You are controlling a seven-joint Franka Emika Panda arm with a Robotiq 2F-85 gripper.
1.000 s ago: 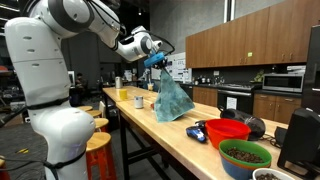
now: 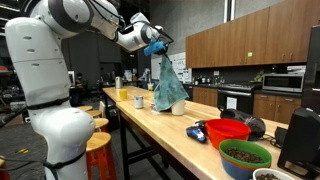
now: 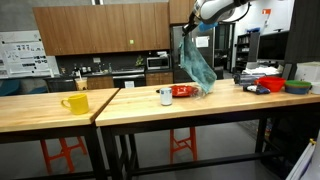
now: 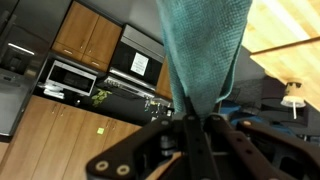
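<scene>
A teal cloth (image 2: pixel 169 84) hangs from my gripper (image 2: pixel 160 52), high above the long wooden table. In the second exterior view the cloth (image 3: pixel 196 66) drops in a slanting, narrow fold with its lower end close to the tabletop; whether it touches there I cannot tell. The wrist view has the cloth (image 4: pixel 205 45) bunched at the fingertips, and my gripper is shut on it. Part of the gripper's front is hidden by the cloth in that view.
A white mug (image 3: pixel 166 96) and a yellow mug (image 3: pixel 76 103) stand on the table. Toward the near end are a red bowl (image 2: pixel 227 130), a green-and-blue pot (image 2: pixel 245 157) and a dark blue item (image 2: pixel 196 131). Bare tabletop (image 2: pixel 160 125) lies between.
The gripper has risen and the cloth with it. Its spread lower part has lifted and narrowed, uncovering a pale round object on the table behind it.
</scene>
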